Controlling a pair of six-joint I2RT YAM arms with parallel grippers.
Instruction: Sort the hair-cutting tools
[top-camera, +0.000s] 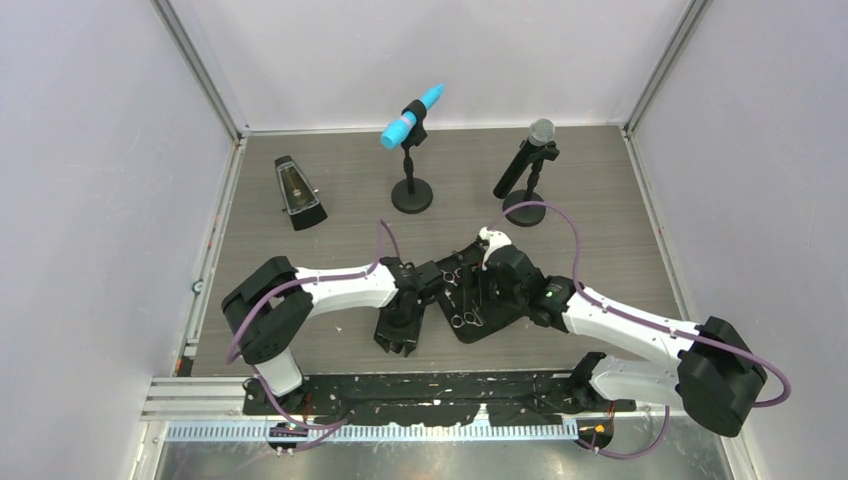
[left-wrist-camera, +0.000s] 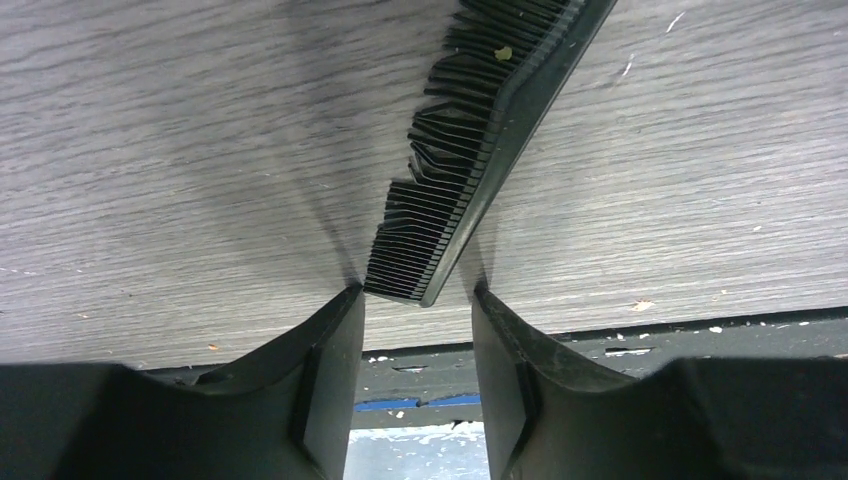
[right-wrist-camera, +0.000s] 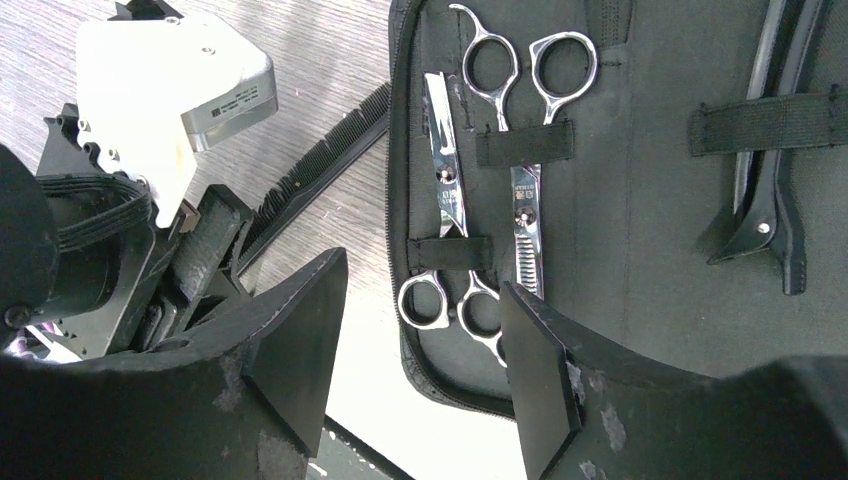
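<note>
In the left wrist view a black comb (left-wrist-camera: 490, 140) lies flat on the grey table, with some bent teeth. My left gripper is partly open around the comb's near end; a gap shows at the right fingertip (left-wrist-camera: 482, 297). The right wrist view shows the same comb (right-wrist-camera: 315, 165) beside an open black tool case (right-wrist-camera: 640, 250). Strapped in the case are silver scissors (right-wrist-camera: 447, 175), thinning scissors (right-wrist-camera: 525, 215) and a dark long-armed tool (right-wrist-camera: 768, 190). Above the case's left edge, my right gripper stands open and empty.
A blue microphone (top-camera: 411, 117) and a dark microphone (top-camera: 523, 160) stand on stands at the back. A metronome (top-camera: 299, 192) stands at the back left. Both arms are close together over the front middle; the table's front edge runs just below the comb.
</note>
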